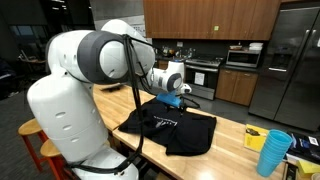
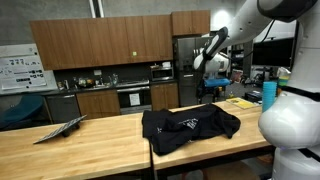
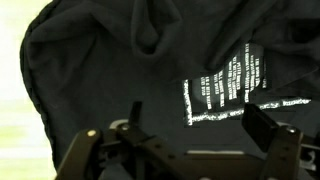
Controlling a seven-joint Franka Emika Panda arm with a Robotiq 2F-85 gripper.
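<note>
A black cloth (image 1: pixel 190 138) with white printed text lies spread and wrinkled over the wooden table (image 1: pixel 225 160). In the wrist view, the cloth (image 3: pixel 100 90) fills most of the picture, with a raised fold near the top and a block of white print (image 3: pixel 228 82) right of centre. My gripper stands open above it, with dark fingers (image 3: pixel 132 138) apart at the lower edge and mostly cloth showing beyond them. Exterior view 2 has the gripper (image 2: pixel 209 96) pointing down over the right part of the cloth (image 2: pixel 185 128).
A stack of blue cups (image 1: pixel 273 154) stands at the table's right side, near yellow items (image 1: pixel 256 137). Stools (image 1: pixel 32 130) are beside the table at left. In exterior view 2, a dark flat object (image 2: pixel 62 128) lies at the table's left. Bare wood surrounds the cloth.
</note>
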